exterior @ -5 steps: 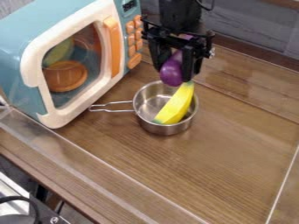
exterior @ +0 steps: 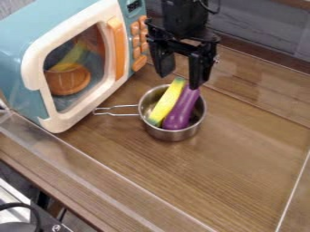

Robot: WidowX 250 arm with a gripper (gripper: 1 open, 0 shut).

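Observation:
A steel pot [exterior: 169,132] with a wire handle sits on the wooden counter, holding a yellow banana [exterior: 162,102] and a purple eggplant [exterior: 182,111] side by side. The black gripper [exterior: 182,66] hangs open just above the pot, its two fingers spread, with nothing between them.
A light blue toy microwave [exterior: 54,41] with an orange bowl [exterior: 69,80] inside stands at the left. The wooden counter [exterior: 242,163] is clear to the right and front.
The eggplant, earlier held up in the gripper, now lies in the pot beside the banana, and the gripper has let it go.

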